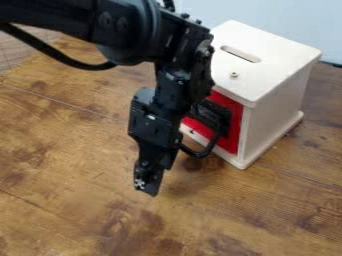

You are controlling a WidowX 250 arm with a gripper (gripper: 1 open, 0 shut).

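Note:
My black gripper [147,178] points down just above the wooden floor, in front and left of a white wooden box [267,80] with a slot and a small knob on top. The red front panel [230,140] of the box is largely hidden behind my arm and its cable. I cannot make out whether the fingertips are apart.
Bare wooden surface [67,200] lies to the left and front, and to the right of the box. A pale wall stands behind. A dark cable crosses the upper left.

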